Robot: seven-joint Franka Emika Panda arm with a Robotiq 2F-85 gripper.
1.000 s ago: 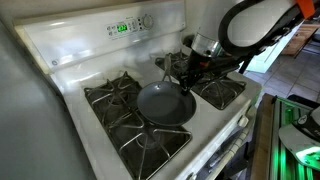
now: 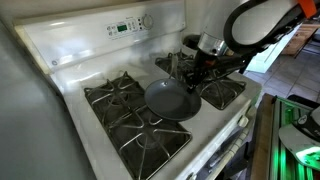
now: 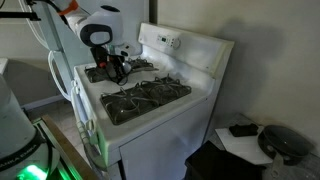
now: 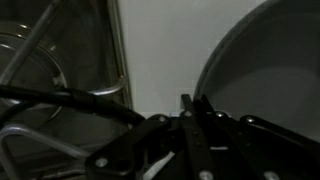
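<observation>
A dark round frying pan [image 2: 173, 99] is held up at a tilt above the bare white strip in the middle of the stove. In the wrist view, the curved rim of the pan [image 4: 270, 70] passes right by the tips of my gripper. Those fingers are shut together at the rim; whether the thin rim lies between them cannot be made out. From outside, my gripper [image 2: 190, 88] reaches down to the pan's right side.
Black grates cover the left burners [image 2: 140, 140] and the right burners [image 2: 222, 92]. A pot [image 2: 190, 44] stands at the back right. The control panel [image 2: 125, 28] rises behind the stove. A wooden counter edge [image 2: 262, 145] lies in front.
The pan has moved a little to the right and slightly back over the last second. My gripper has shifted slightly the same way, staying at the pan's side.
</observation>
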